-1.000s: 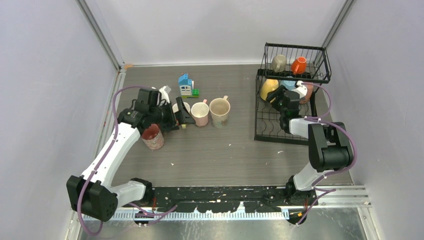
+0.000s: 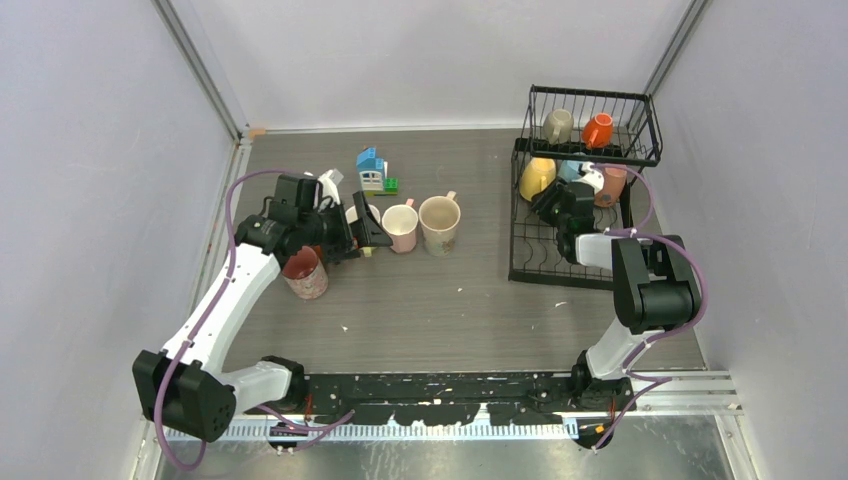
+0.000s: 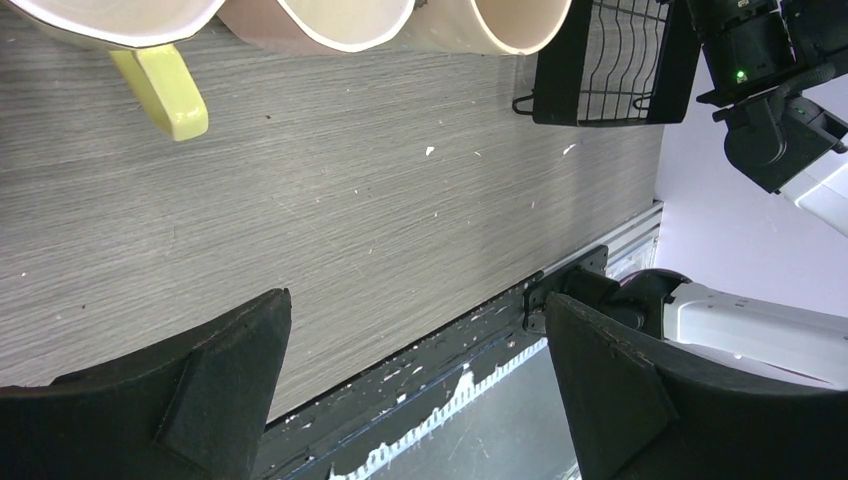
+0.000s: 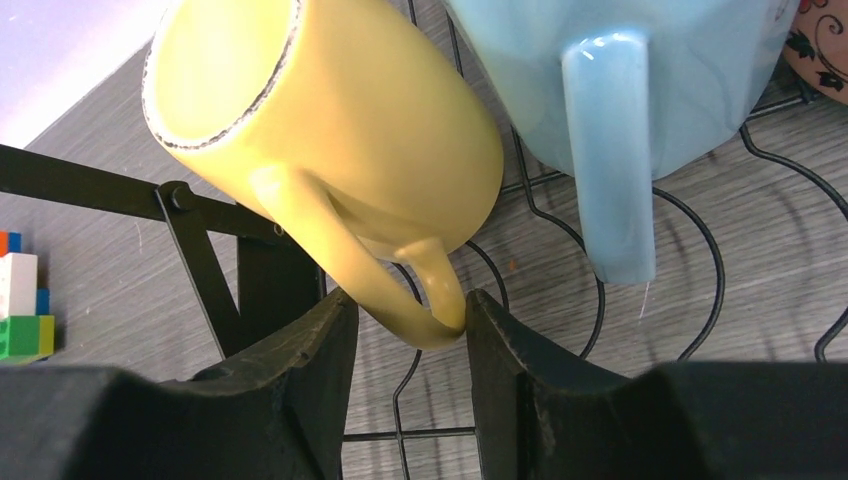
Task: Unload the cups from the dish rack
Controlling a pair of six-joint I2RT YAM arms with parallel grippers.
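Note:
The two-tier black dish rack (image 2: 513, 240) is at the right. Its lower tier holds a yellow cup (image 4: 390, 130), a blue cup (image 4: 690, 70) and a terracotta cup (image 2: 613, 185); above are a beige cup (image 2: 558, 125) and an orange cup (image 2: 600, 130). My right gripper has its fingers around the bottom of the yellow cup's handle; whether they grip it is unclear. My left gripper stands open and empty above the left of the table, near several cups standing there, among them a pink cup (image 2: 400, 232) and a large beige cup (image 2: 439, 232).
A small toy house (image 2: 372, 172) with a blue roof stands at the back. The middle and front of the table (image 2: 460, 320) are clear. Walls border both sides.
My right arm has shifted slightly leftward at the lower tier of the rack. The left arm has not moved.

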